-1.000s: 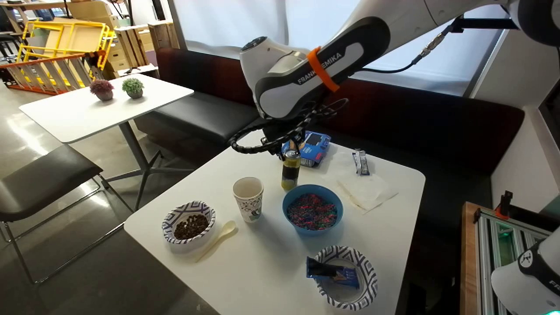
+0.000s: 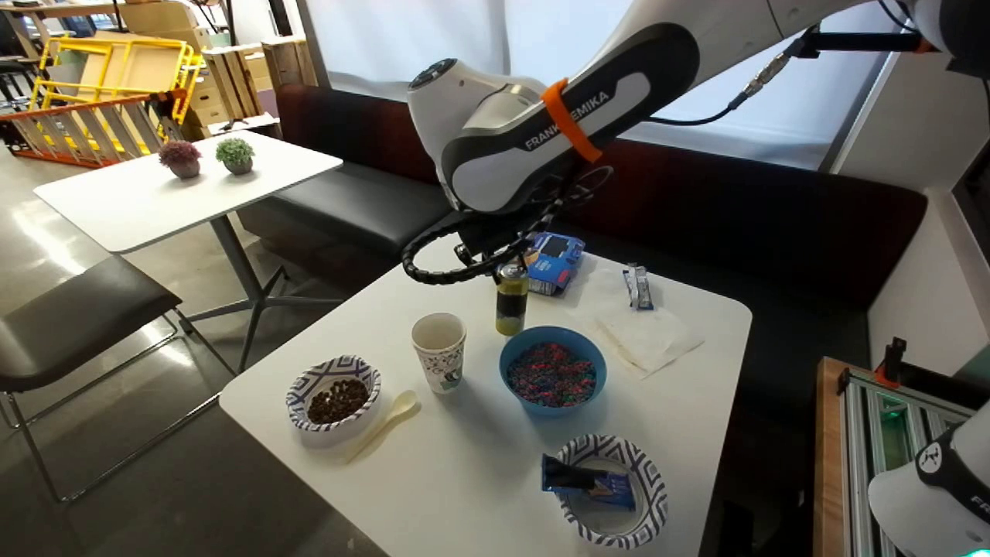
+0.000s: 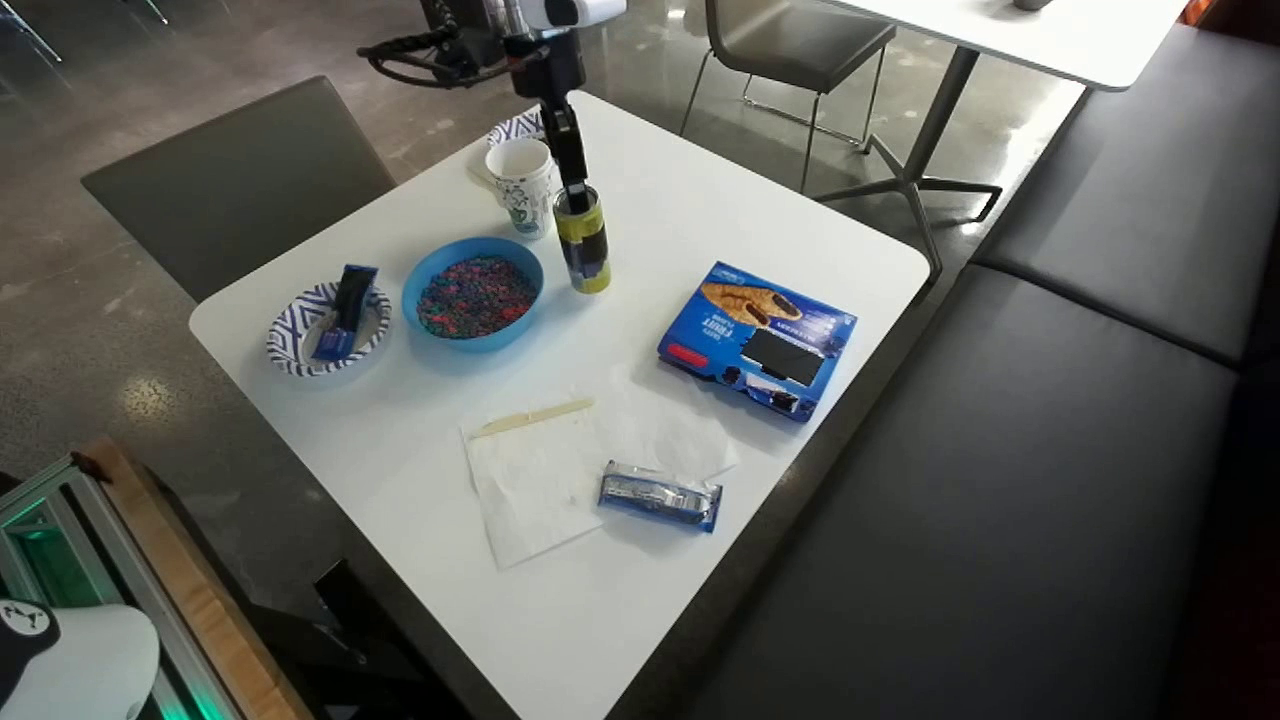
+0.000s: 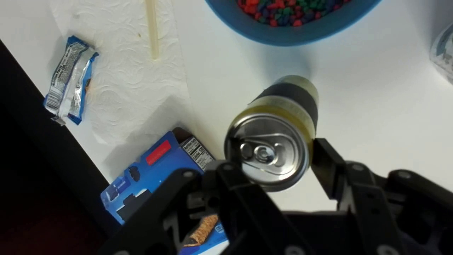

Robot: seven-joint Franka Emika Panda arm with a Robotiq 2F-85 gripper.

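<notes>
A yellow-green can (image 3: 584,246) with a dark band is on the white table, between the paper cup (image 3: 522,186) and the blue snack box (image 3: 758,340). My gripper (image 3: 577,192) reaches down from above and is shut on the can's upper end. In the wrist view the can's silver top (image 4: 268,151) sits between the two fingers, its pull tab facing the camera. The exterior view 1 shows the can (image 2: 511,302) upright or nearly so; the arm hides the fingers there. Whether its base touches the table I cannot tell.
Close to the can stands a blue bowl (image 2: 552,404) of colourful bits. A patterned bowl (image 2: 306,408) with brown pieces, a pale spoon (image 2: 390,421), a bowl (image 2: 654,506) holding a wrapped bar, napkins (image 3: 534,504) and a wrapper (image 3: 660,496) lie around.
The arm's wrist end has shifted a little to the left in exterior view 1. The can's top has moved slightly left with it. The other table items have stayed put.
</notes>
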